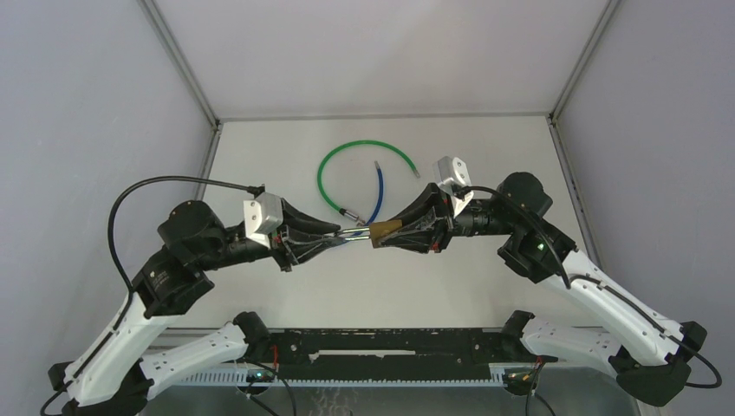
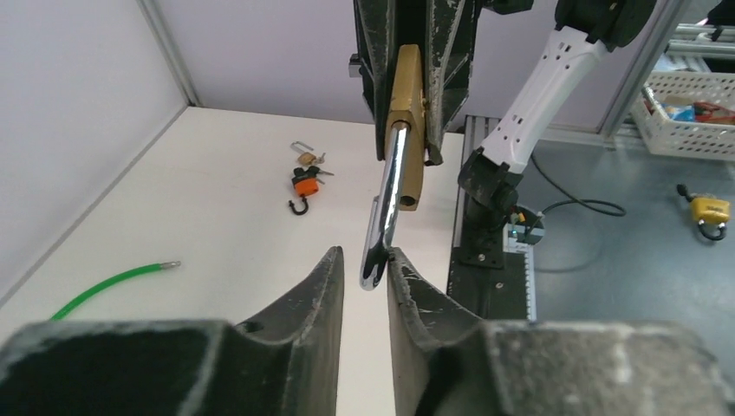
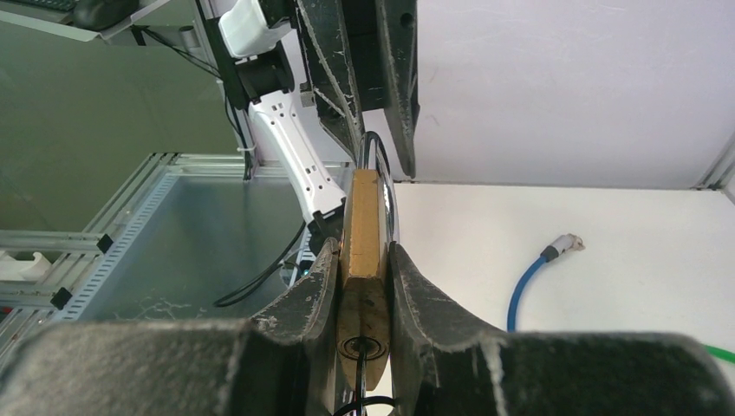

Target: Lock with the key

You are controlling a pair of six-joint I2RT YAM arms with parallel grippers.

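Observation:
A brass padlock is held by its body in my right gripper, which is shut on it above the table. Its chrome shackle points to my left gripper. That gripper is part open, its fingertips on either side of the shackle's curved end, close to one finger. Beside the shackle leg, a bare hole shows in the brass body. In the right wrist view, the keyhole end of the body faces the camera, with something thin and dark at the keyhole; whether it is a key I cannot tell.
A green hose and a blue hose lie on the table behind the grippers. Farther off rest an orange padlock and a small brass one with keys. The table's front stretch is clear.

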